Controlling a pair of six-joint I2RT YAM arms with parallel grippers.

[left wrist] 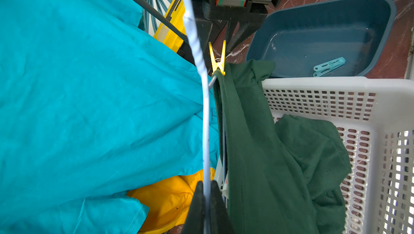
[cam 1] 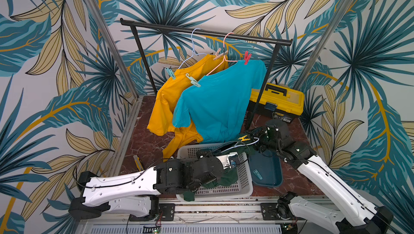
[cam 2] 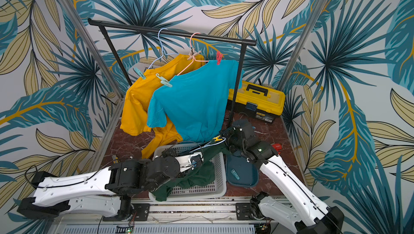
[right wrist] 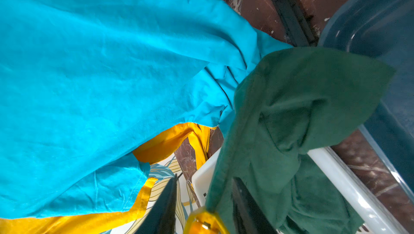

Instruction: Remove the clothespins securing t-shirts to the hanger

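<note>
A yellow clothespin (left wrist: 218, 59) clips a dark green shirt (left wrist: 254, 130) onto a light blue hanger (left wrist: 206, 117). My left gripper is shut on the hanger's thin bar. Around the yellow clothespin, at the bottom of the right wrist view, my right gripper stands partly open, its fingers to either side and apart from the clothespin. The hanging blue shirt (cam 1: 226, 95) bears a pale clothespin (cam 1: 193, 79) and a red clothespin (cam 1: 247, 57). The yellow shirt (cam 1: 166, 104) behind it has a teal clothespin (cam 1: 170, 73).
A white basket (left wrist: 319, 83) holds part of the green shirt. Beside it, a dark blue tub (left wrist: 319, 18) contains a teal clothespin (left wrist: 329, 66). The black rack (cam 1: 207, 32) and yellow toolbox (cam 1: 278, 98) stand behind.
</note>
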